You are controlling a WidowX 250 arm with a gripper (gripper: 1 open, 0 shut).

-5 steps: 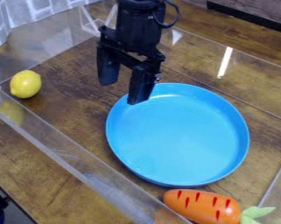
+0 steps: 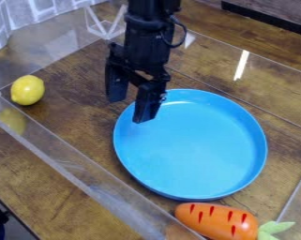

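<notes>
My black gripper (image 2: pixel 132 92) hangs from the top centre over the wooden surface, open, just above the upper-left rim of a blue plate (image 2: pixel 189 150). No object shows between its fingers. A yellow lemon-like object (image 2: pixel 27 90) lies on the left. An orange toy carrot (image 2: pixel 216 219) with a green top lies at the bottom right, beside the plate.
A clear plastic barrier (image 2: pixel 65 155) runs diagonally along the left and bottom, and more clear edging shows at top left and right. The wood (image 2: pixel 78 112) between the lemon and the plate is clear, as is the area at upper right.
My gripper has shifted slightly downward in the view, towards the plate's edge. The plate, lemon and carrot have not moved.
</notes>
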